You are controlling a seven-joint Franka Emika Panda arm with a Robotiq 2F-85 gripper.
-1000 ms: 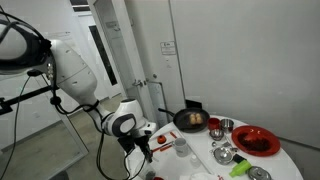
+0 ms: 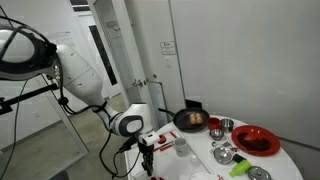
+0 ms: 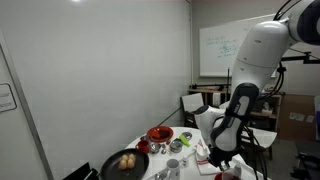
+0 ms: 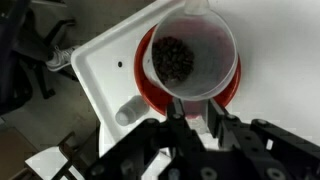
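In the wrist view, a translucent whitish cup with dark brown bean-like pieces inside is above or in a red bowl. The cup is tilted in this view, with the pieces gathered on one side. My gripper is shut on the near wall of the cup. Exterior view 1 shows the gripper low at the table's near left edge, with the cup hard to make out. From exterior view 2, the red bowl appears at the bottom edge, partly cut off.
A small white cylinder stands beside the bowl. Farther off are a black pan with brown round items, a red plate, a grey mug and several metal pots.
In exterior view 1 the arm and gripper have shifted slightly right and slightly lower. The pan, plate and pots have stayed in place.
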